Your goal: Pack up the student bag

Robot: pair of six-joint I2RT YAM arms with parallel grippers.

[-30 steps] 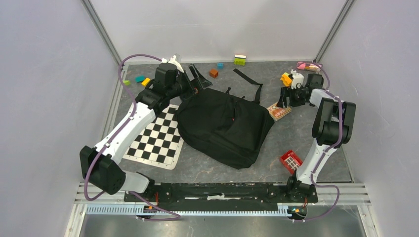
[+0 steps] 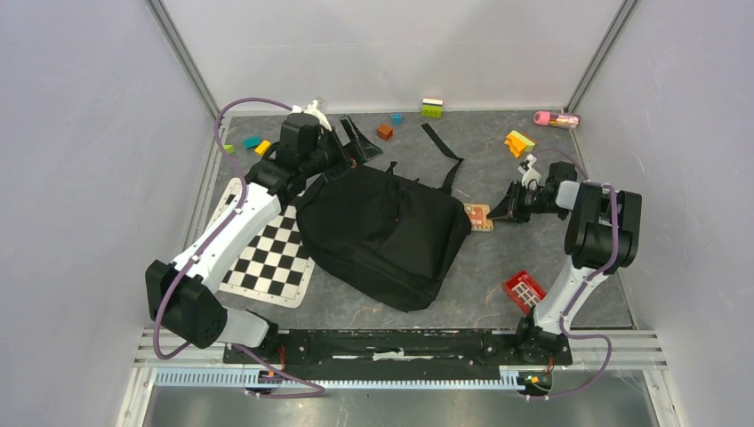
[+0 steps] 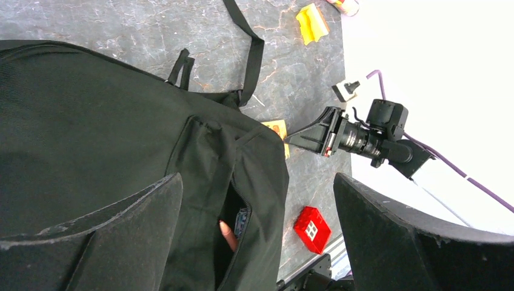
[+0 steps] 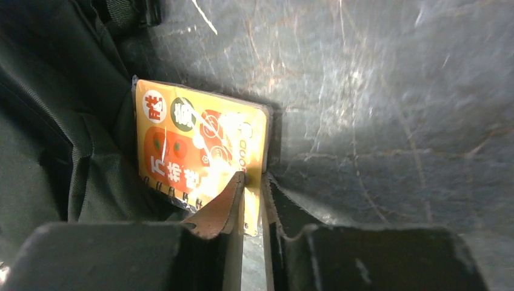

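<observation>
A black student bag (image 2: 382, 236) lies mid-table; in the left wrist view its zipped opening shows something pinkish inside. An orange spiral notebook (image 2: 476, 216) lies flat against the bag's right side, printed with characters (image 4: 182, 139). My right gripper (image 2: 495, 215) is at the notebook's right edge; its fingertips (image 4: 238, 182) sit close together on that edge, and I cannot tell whether they grip it. My left gripper (image 2: 360, 142) hangs over the bag's upper left, its fingers spread wide with nothing held between them in the left wrist view.
A checkered board (image 2: 258, 267) lies at left, a red case (image 2: 525, 286) at front right. Coloured blocks (image 2: 385, 132), a yellow object (image 2: 517, 142) and a pink cylinder (image 2: 556, 119) stand along the back. Floor right of the bag is fairly clear.
My right gripper has moved toward the front and left. The notebook and the bag have shifted left and toward the front. The left arm has stayed put.
</observation>
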